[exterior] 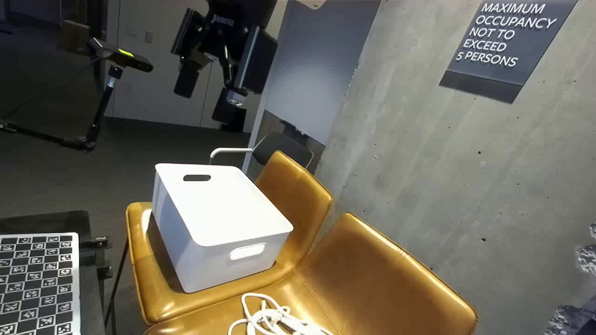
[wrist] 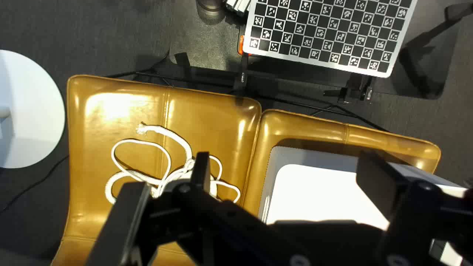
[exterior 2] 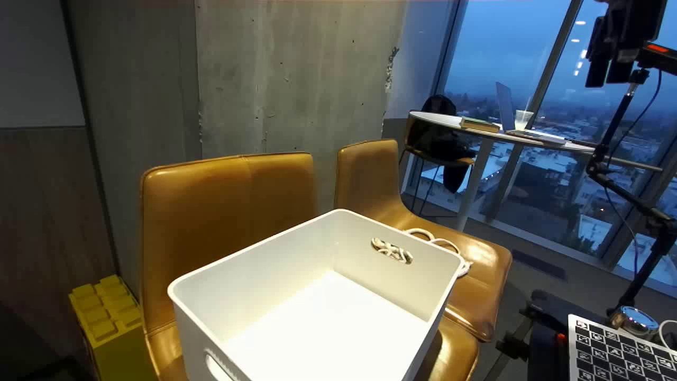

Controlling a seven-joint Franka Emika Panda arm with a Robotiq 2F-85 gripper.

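Note:
With its fingers wide apart and nothing between them, my gripper point(exterior: 205, 96) hangs high above the chairs. In the wrist view the gripper spans the gap from the rope side to the box, well above both. A white box point(exterior: 234, 257) with handle slots rests on one tan chair; exterior view 2 shows the box point(exterior 2: 254, 251) with nothing on its visible floor. Loosely coiled white rope point(wrist: 177, 138) lies on the seat of the other chair, partly covered by a finger in the wrist view. Only part of the gripper point(exterior 2: 610, 73) appears in exterior view 2.
The two tan chairs point(wrist: 208, 111) stand side by side against a concrete wall point(exterior: 402, 156). Across from them is a black-and-white marker board point(wrist: 328, 33). A camera on a jointed stand point(exterior: 100, 111) rises nearby. A yellow block point(exterior 2: 114, 324) stands beside the box chair.

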